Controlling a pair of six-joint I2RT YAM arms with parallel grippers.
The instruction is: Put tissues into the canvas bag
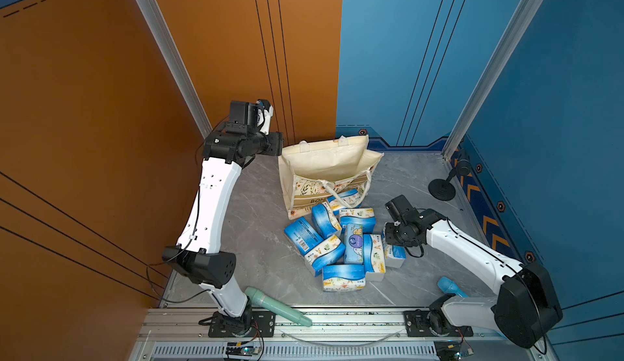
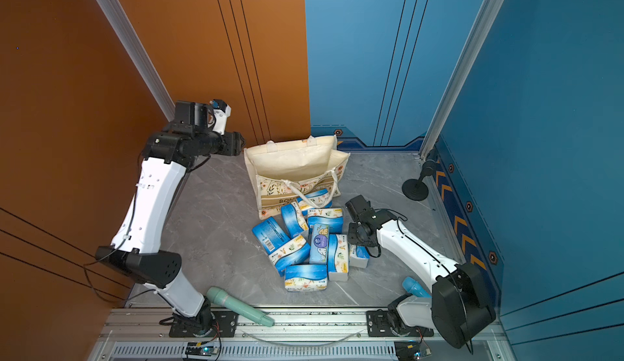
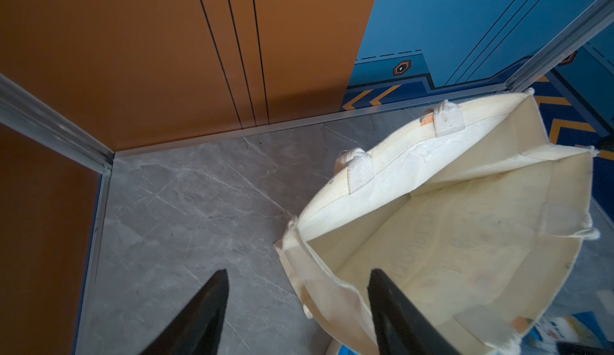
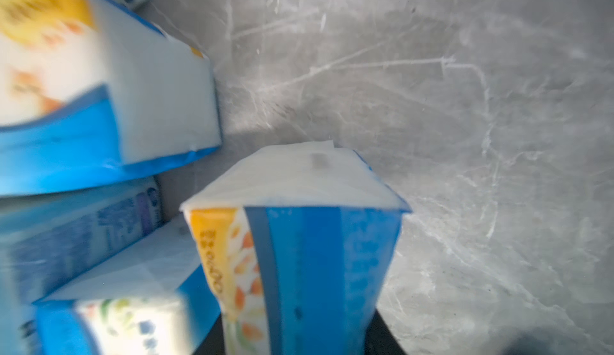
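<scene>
The cream canvas bag (image 1: 318, 160) stands upright at the back centre with its mouth gaping upward. My left gripper hangs open by the bag's left side, nothing between its fingers; the bag's left rim shows close to one finger (image 3: 391, 313). My right gripper is shut on a blue and white tissue pack (image 4: 319, 259), gripped lying flat at the right end of the pile; its top is pinched inward between the fingers. From above, the right gripper covers much of this pack. The other tissue packs (image 1: 343, 276) lie heaped in front of the bag.
One pack (image 1: 351, 195) leans against the bag's front under a hanging handle. A black stand (image 1: 442, 190) is at the right. A green cylinder (image 1: 278, 307) and a blue one (image 1: 451, 286) lie near the front edge. Bare grey floor lies left of the pile.
</scene>
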